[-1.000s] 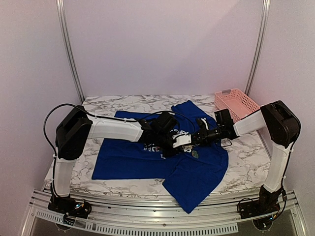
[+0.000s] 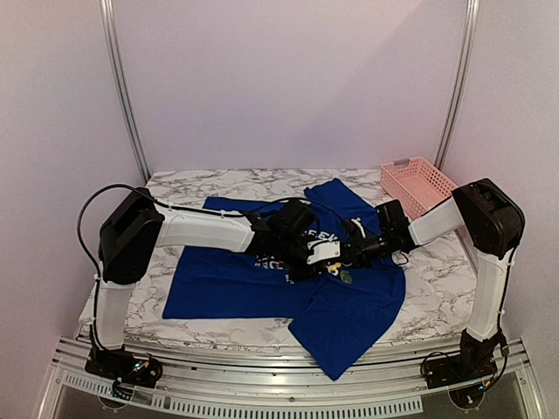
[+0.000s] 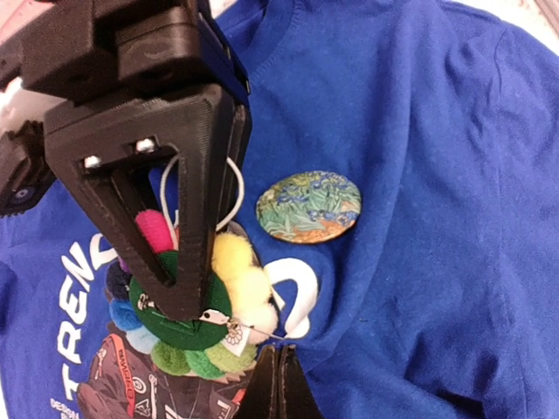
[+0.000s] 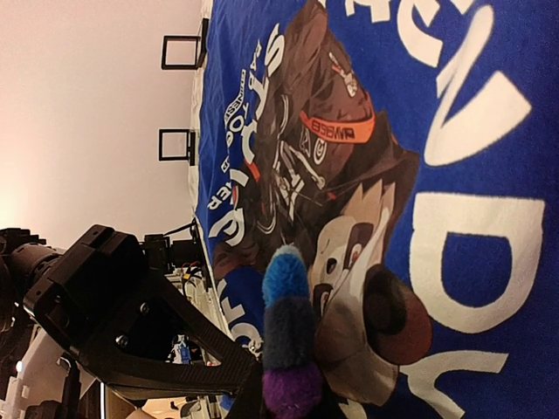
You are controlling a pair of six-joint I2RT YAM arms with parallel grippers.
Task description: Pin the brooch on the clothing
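Note:
A blue T-shirt (image 2: 218, 292) with white lettering and a printed character lies on the marble table. My right gripper (image 2: 349, 253) is shut on a pompom brooch (image 3: 249, 284) with a green centre, held over the print; its pin reaches out toward my left gripper's tips in the left wrist view. In the right wrist view the pompoms (image 4: 288, 332) show edge-on. My left gripper is shut, tips beside the pin; whether they touch it I cannot tell. An oval floral badge (image 3: 307, 206) lies on the shirt nearby.
A pink plastic basket (image 2: 419, 179) stands at the back right of the table. Bare marble (image 2: 437, 297) shows around the shirt. Both arms reach in close together over the middle of the shirt.
My right gripper has shifted slightly down toward the front in the top view. My left arm looks unchanged.

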